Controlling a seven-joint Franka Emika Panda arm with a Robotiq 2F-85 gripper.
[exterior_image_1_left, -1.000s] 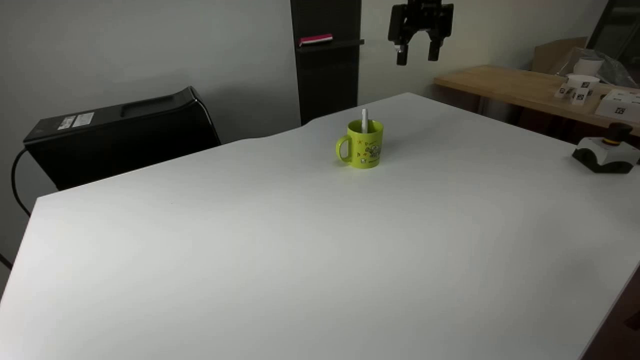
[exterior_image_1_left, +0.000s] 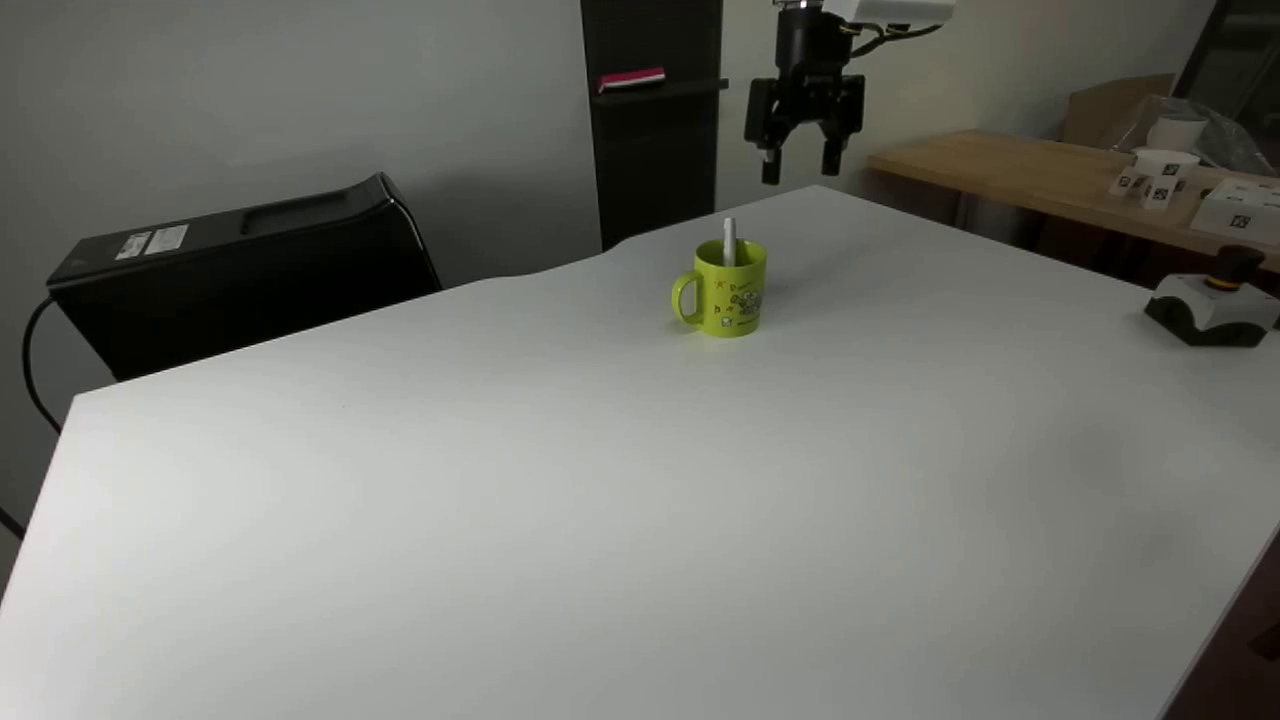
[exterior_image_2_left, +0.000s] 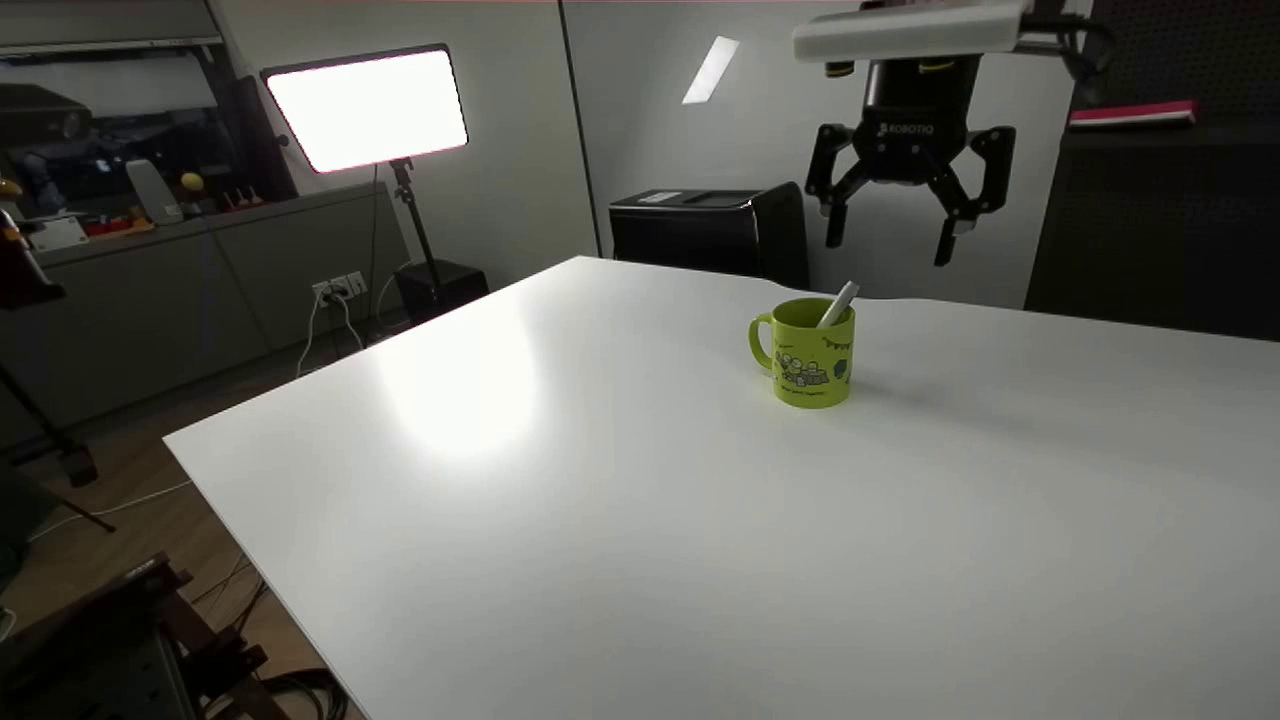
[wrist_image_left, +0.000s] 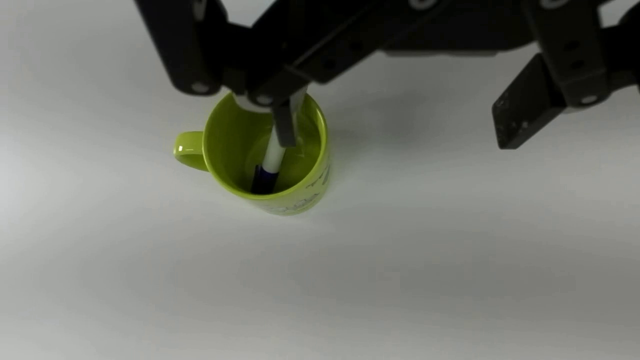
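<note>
A yellow-green mug (exterior_image_1_left: 732, 296) stands upright on the white table, its handle toward the left in both exterior views. Inside leans a white marker (exterior_image_2_left: 839, 305), its upper end above the rim; the wrist view shows a dark blue part (wrist_image_left: 264, 180) near the mug's bottom. My gripper (exterior_image_2_left: 889, 247) is open above the table, higher than the mug, with nothing between its fingers. In the wrist view one fingertip (wrist_image_left: 284, 125) overlaps the mug's opening and hides part of the marker, while the other finger (wrist_image_left: 528, 105) appears over bare table.
The white table (exterior_image_1_left: 576, 516) is bare around the mug. A black bin-like box (exterior_image_1_left: 252, 270) stands beyond its far edge. At the right edge sits a grey-and-black device with a knob (exterior_image_1_left: 1214, 306). A bright panel lamp (exterior_image_2_left: 369, 108) stands behind on the left.
In exterior view 1 my gripper has come lower and shifted left, closer to the mug. It is open in both frames. The mug and marker have not moved.
</note>
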